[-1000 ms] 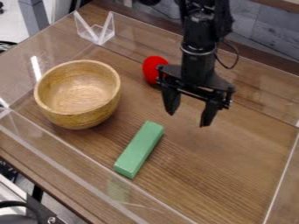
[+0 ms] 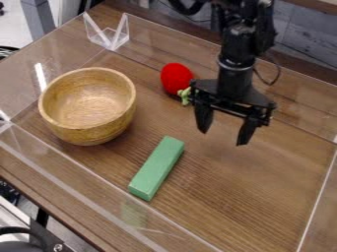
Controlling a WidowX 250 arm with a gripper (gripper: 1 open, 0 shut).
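My dark gripper (image 2: 227, 120) hangs over the wooden table at the upper middle, its two fingers spread apart with nothing visible between them. A red round object (image 2: 176, 76) lies behind it to the left, with a small green object (image 2: 186, 95) beside that, partly hidden by the arm. A green bar (image 2: 157, 167) lies in the front middle. A yellow bowl (image 2: 87, 101) stands at the left.
A clear, see-through item (image 2: 108, 31) sits at the back left. The right and front right of the table (image 2: 263, 187) are bare. A dark cable loops beside the arm.
The gripper moved slightly right since about a second ago to now. The objects on the table look unmoved.
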